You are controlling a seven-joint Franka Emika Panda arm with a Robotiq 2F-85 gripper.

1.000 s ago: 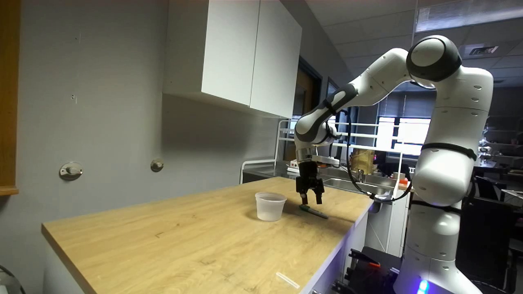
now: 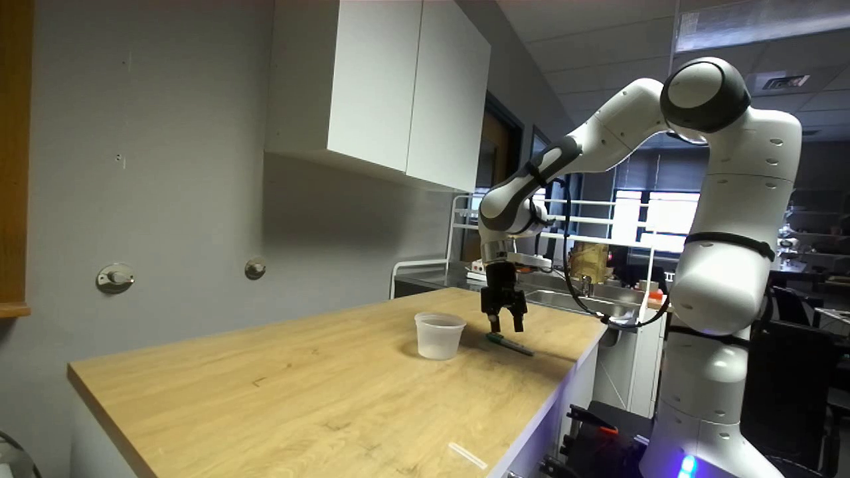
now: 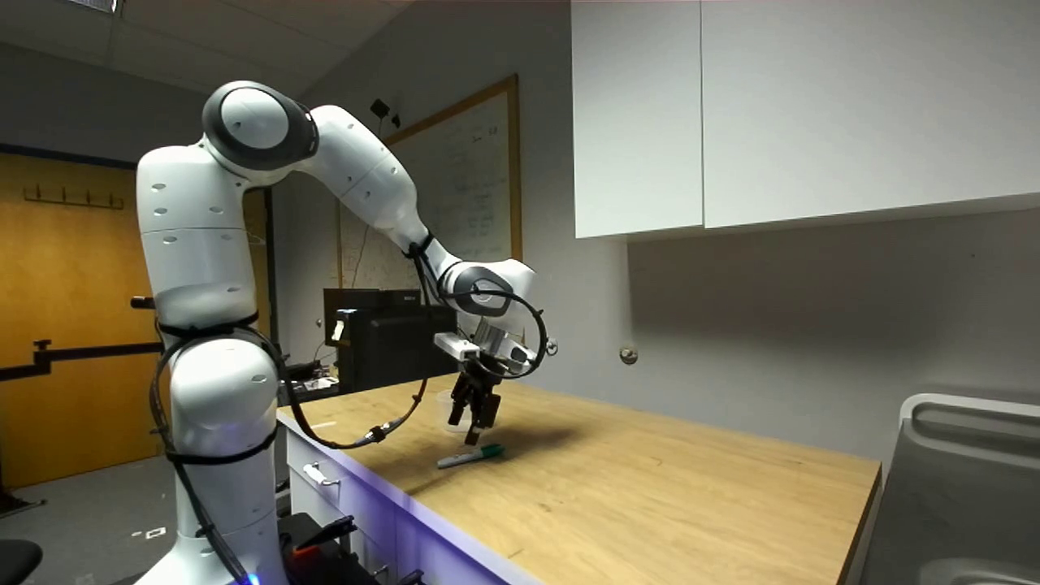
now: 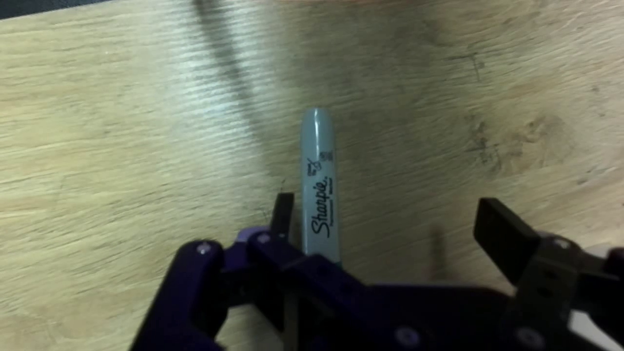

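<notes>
A grey Sharpie marker point(image 4: 319, 181) with a green end lies flat on the wooden counter; the wrist view has its lower end hidden behind the gripper. Above it hangs my gripper, open, fingers pointing down and nothing between them. In the wrist view the marker is near the left finger, with a wide gap to the right one. Exterior view 1 puts the gripper point(image 2: 507, 325) over the marker point(image 2: 509, 344), apart from it. A translucent white plastic tub point(image 2: 439, 335) stands upright close by; in exterior view 2 the gripper point(image 3: 478, 435) partly covers it.
White cabinets point(image 2: 410, 87) hang over the back of the counter point(image 2: 303, 382). A sink point(image 2: 590, 304) lies beyond its far end. A short white strip point(image 2: 467, 455) is near the front edge. Much of the counter is bare.
</notes>
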